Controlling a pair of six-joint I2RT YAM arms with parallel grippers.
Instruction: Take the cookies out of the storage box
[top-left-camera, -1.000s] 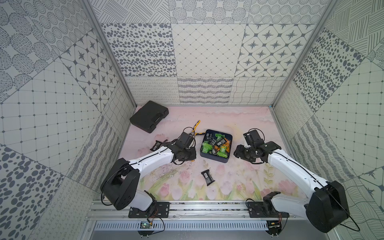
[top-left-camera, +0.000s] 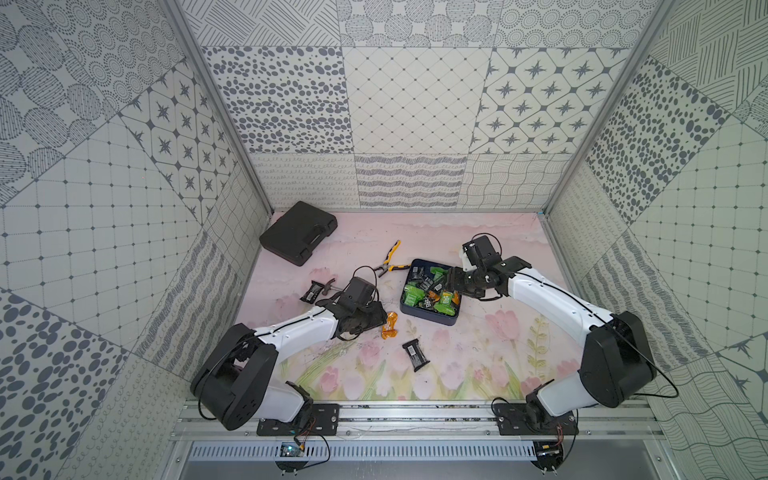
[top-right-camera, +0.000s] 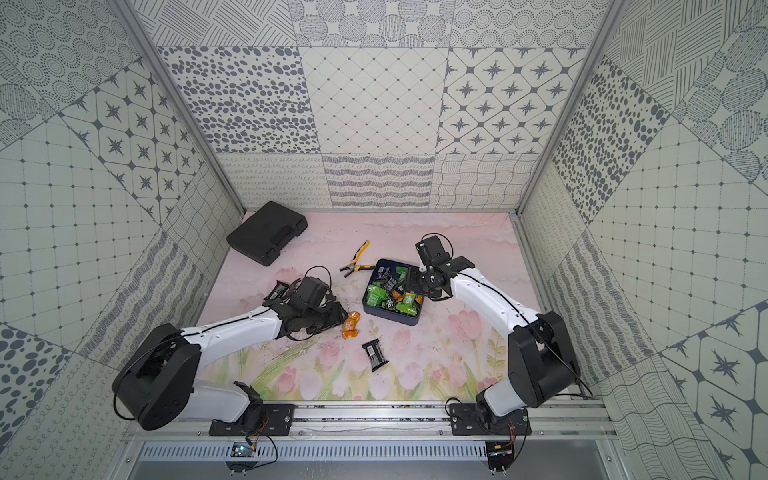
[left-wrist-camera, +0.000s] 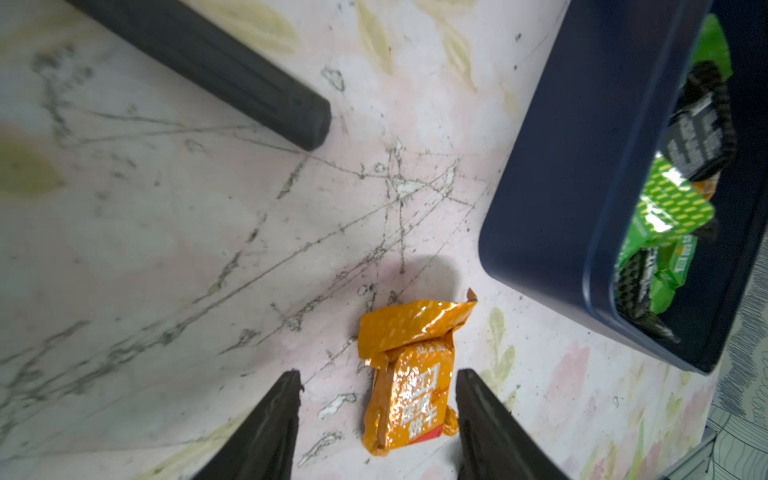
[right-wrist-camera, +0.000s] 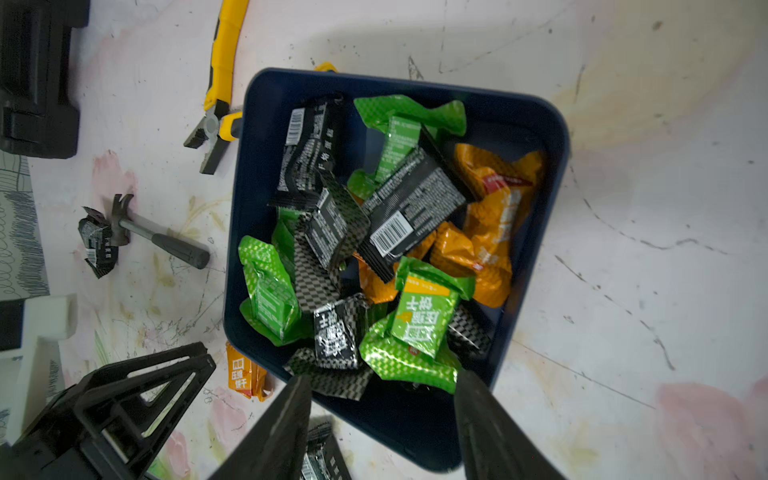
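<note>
The navy storage box (right-wrist-camera: 544, 208) holds several cookie packets in green, black and orange, such as a green one (right-wrist-camera: 424, 316) and a black one (right-wrist-camera: 408, 208). My right gripper is over the box, open, nothing between its fingers. An orange packet (left-wrist-camera: 408, 392) lies on the table left of the box; my left gripper is open above it, not gripping it. A black packet (top-left-camera: 415, 354) lies in front of the box, another (right-wrist-camera: 97, 244) at the left beside a hammer.
Pliers (right-wrist-camera: 224, 48) lie behind the box's left side, and a hammer (right-wrist-camera: 168, 244) lies to its left. A black case (top-left-camera: 297, 232) stands at the back left. The table (top-left-camera: 504, 232) is clear at the back right.
My right gripper has moved left and back from beside the box to over it. My left gripper has moved down from where it was, uncovering more of the orange packet.
</note>
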